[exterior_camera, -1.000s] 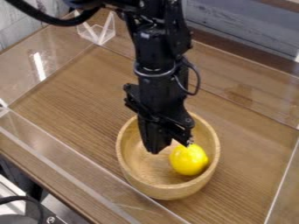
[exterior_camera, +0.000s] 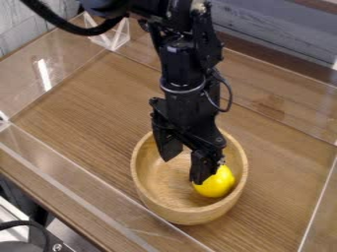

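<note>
My black gripper is low over a light wooden bowl, its fingers open and apart, reaching down inside the bowl's rim. A yellow object, rounded like a lemon, lies in the right side of the bowl, just below and beside the right-hand finger. The dark arm rises from the bowl to the top of the view and hides part of the bowl's back.
The bowl stands on a wooden table, clear to the left and right. A clear plastic object is at the back left, near a pale wall. A black cable lies at the bottom left.
The gripper has shifted slightly and its fingers now sit differently over the bowl. The yellow object is still in about the same place, partly behind the right-hand finger.
</note>
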